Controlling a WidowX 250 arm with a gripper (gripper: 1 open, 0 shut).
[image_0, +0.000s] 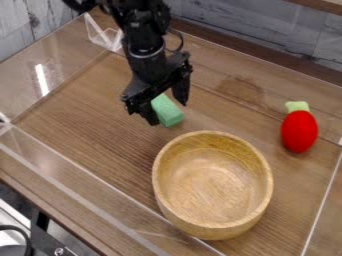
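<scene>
My gripper (156, 82) is open at the upper middle, its dark fingers spread just above and around a small green block (166, 112) on the wooden table. A tan oval bowl (213, 205) lies below it, toward the front. A red oval object (299, 133) rests at the right, with a small pale green piece (297, 106) just behind it.
The wooden table (74, 140) is clear on the left and between the block and the red object. A white wire object (107, 32) stands near the back left edge.
</scene>
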